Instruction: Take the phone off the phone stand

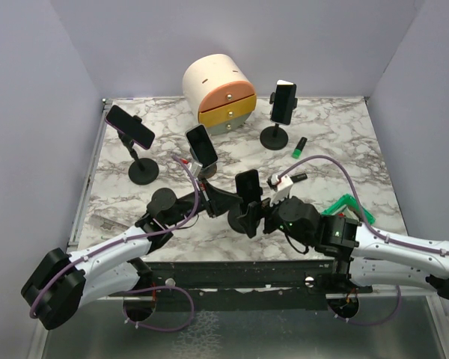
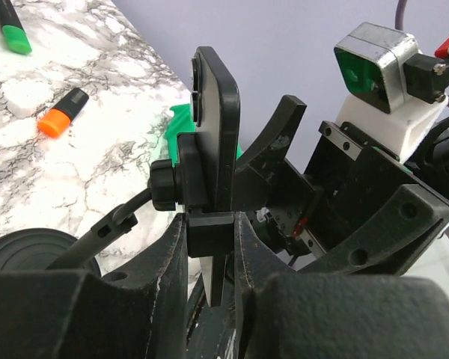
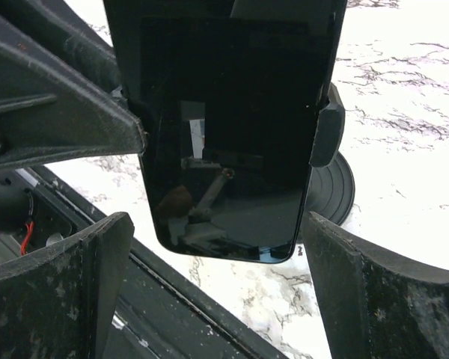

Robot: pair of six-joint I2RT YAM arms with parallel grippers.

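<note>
A black phone point(image 1: 247, 185) point(image 3: 223, 127) sits upright in the holder of the middle stand, whose round base point(image 2: 11, 254) point(image 3: 333, 187) stands on the table. My left gripper is shut on the lower part of the holder point(image 2: 209, 235), seen edge-on in the left wrist view. My right gripper point(image 1: 258, 217) is open, just in front of the phone's lower end; its tips show at the bottom of the right wrist view, one each side of the phone.
Other phone stands stand at left point(image 1: 144, 170), centre point(image 1: 201, 146) and back right point(image 1: 274, 137). A drawer box point(image 1: 209, 86) is at the back, highlighters point(image 2: 58, 112) lie right of centre, and a green tray point(image 1: 344, 202) is at the right.
</note>
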